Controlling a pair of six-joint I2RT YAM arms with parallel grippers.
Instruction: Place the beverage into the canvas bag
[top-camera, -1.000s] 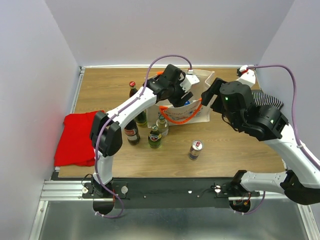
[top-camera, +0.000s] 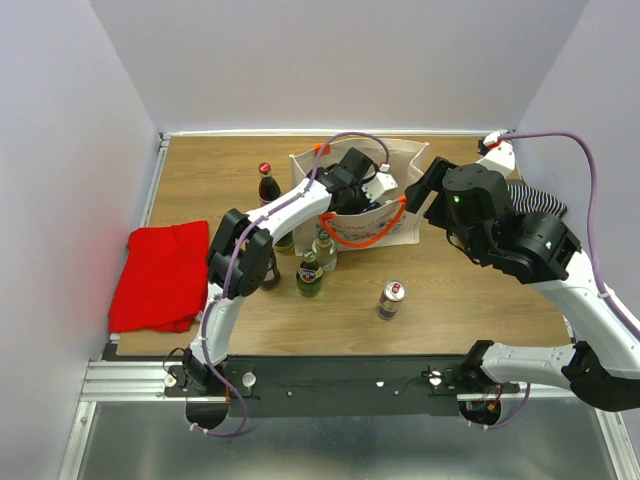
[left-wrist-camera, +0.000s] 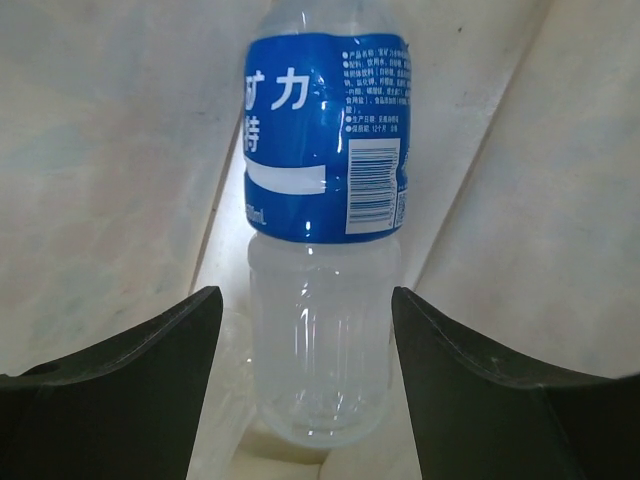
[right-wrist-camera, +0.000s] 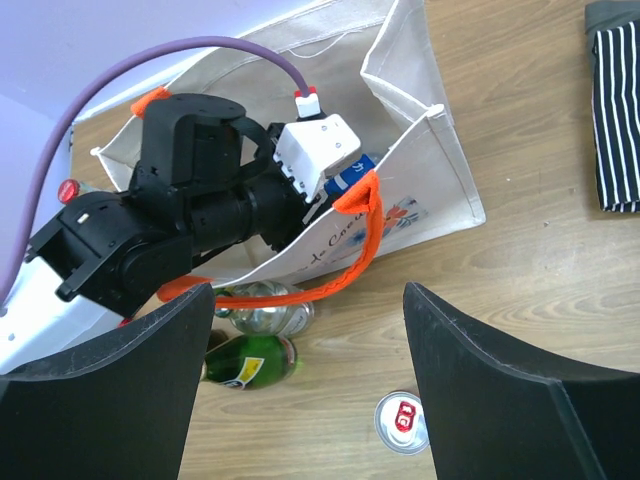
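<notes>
The canvas bag (top-camera: 400, 225) with orange straps stands at the back centre. My left gripper is down inside it, open around the lower part of a blue-labelled water bottle (left-wrist-camera: 325, 140) lying there. My right gripper hangs open and empty to the bag's right. A silver can (top-camera: 391, 299) stands front right. A green bottle (top-camera: 309, 275), a clear bottle (top-camera: 326, 252) and darker bottles (top-camera: 269, 190) stand in front of and left of the bag.
A red cloth (top-camera: 158, 275) lies at the left of the table. A striped cloth (right-wrist-camera: 615, 115) is at the back right. Bare wood surrounds the can.
My left gripper has moved down into the bag, its wrist housing lower than a second ago. The right arm shifted very slightly, and the bottles and can stay put.
</notes>
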